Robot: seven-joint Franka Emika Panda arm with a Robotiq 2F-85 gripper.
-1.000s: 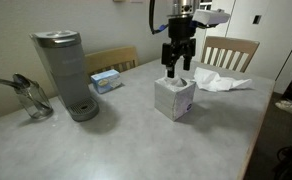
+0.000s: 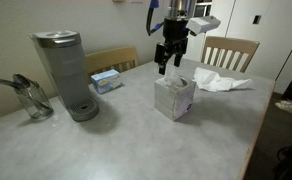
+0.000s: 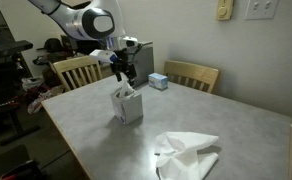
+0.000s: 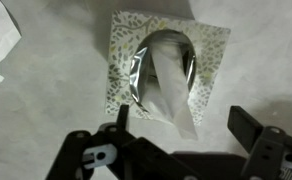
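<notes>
A pale patterned tissue box [image 2: 174, 98] stands on the grey table, with a white tissue [image 4: 169, 85] poking from its oval top opening. Over the box hangs my gripper [image 2: 170, 66], its fingers apart. In the wrist view the two dark fingers [image 4: 83, 152] are spread wide at the lower edge, and the tissue's tip lies between them in the picture without visible contact. A white cloth or tissue [image 3: 186, 155] lies spread out on the table, apart from the box.
A grey coffee maker [image 2: 68, 75] and a glass holding utensils [image 2: 32, 98] are on the left in the first exterior view. Behind them sits a small blue-and-white box [image 2: 106, 81]. Chairs [image 3: 191, 77] line the table. The front of the table is clear.
My gripper has shifted slightly left above the tissue box, and the tissue's tip shows more beneath it. The box and the other objects have stayed put.
</notes>
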